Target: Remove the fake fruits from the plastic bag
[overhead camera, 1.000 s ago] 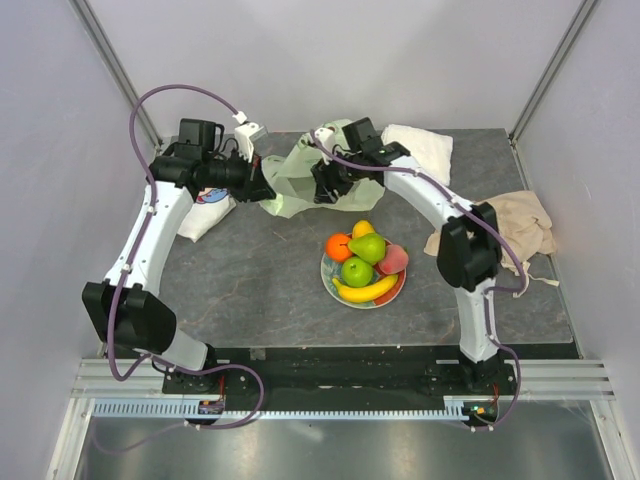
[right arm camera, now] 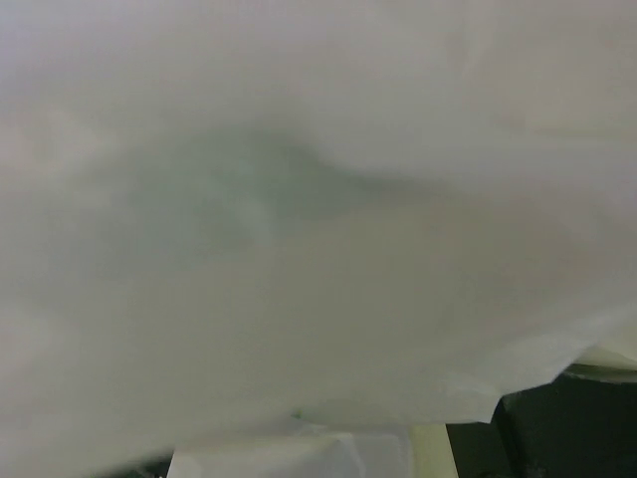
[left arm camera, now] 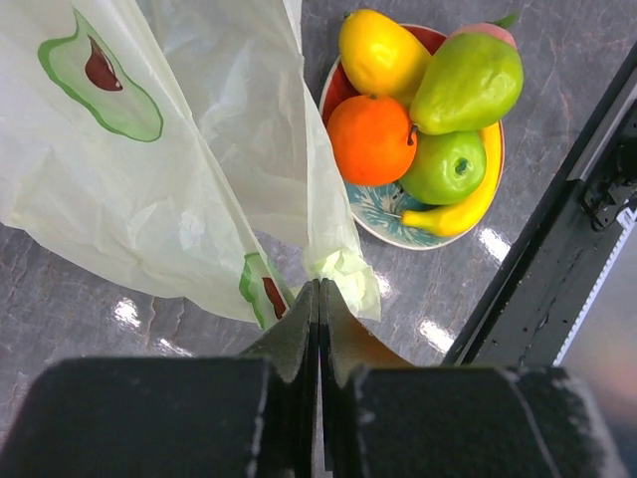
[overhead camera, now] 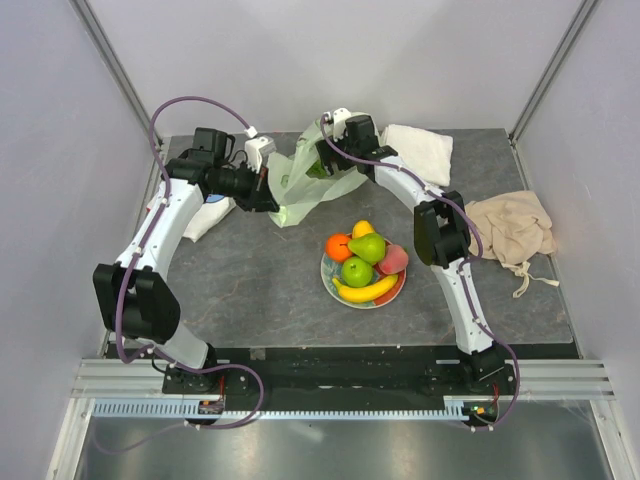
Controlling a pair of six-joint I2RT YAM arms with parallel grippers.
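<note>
A pale plastic bag with avocado prints (overhead camera: 300, 185) (left arm camera: 159, 169) lies at the back middle. My left gripper (overhead camera: 262, 200) is shut at the bag's front left edge. My right gripper (overhead camera: 325, 158) reaches into the bag, near something green; its wrist view is filled by blurred plastic (right arm camera: 299, 279), so its fingers are unclear. A plate (overhead camera: 330, 285) in front holds an orange (overhead camera: 339, 247) (left arm camera: 370, 141), a lemon (left arm camera: 383, 55), a pear (overhead camera: 368, 248), a green apple (overhead camera: 357, 271), a banana (overhead camera: 365, 292) and a peach (overhead camera: 393, 259).
White cloths (overhead camera: 420, 150) lie at back right and left, a beige cloth bag (overhead camera: 510, 225) at right. The front left of the table is clear.
My right gripper has moved back, deeper into the bag, and the bag has shifted with it. The left arm has moved only slightly.
</note>
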